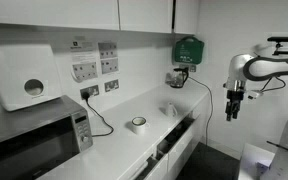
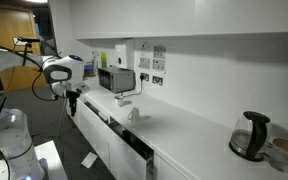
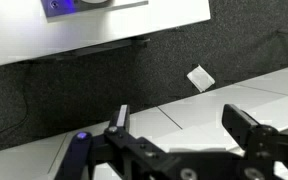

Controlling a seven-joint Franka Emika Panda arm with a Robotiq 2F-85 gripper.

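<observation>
My gripper stands open, with two dark fingers (image 3: 121,118) apart and nothing between them. In exterior view 1 the gripper (image 1: 234,110) hangs at the right, clear of the counter (image 1: 99,158). A drawer (image 2: 136,156) under the counter is pulled out, its dark inside partly showing in exterior view 2. On the counter are a white cup (image 1: 138,125) and a white jug (image 2: 133,114). Below the gripper, the wrist view shows dark floor (image 3: 74,95) and a small white square (image 3: 200,78) lying on it.
A microwave (image 1: 42,138) stands at one end of the counter, a black kettle (image 2: 249,136) and a pot (image 2: 284,155) at the other. Wall cabinets (image 2: 199,18) hang above. Between cup and kettle, much of the counter is bare.
</observation>
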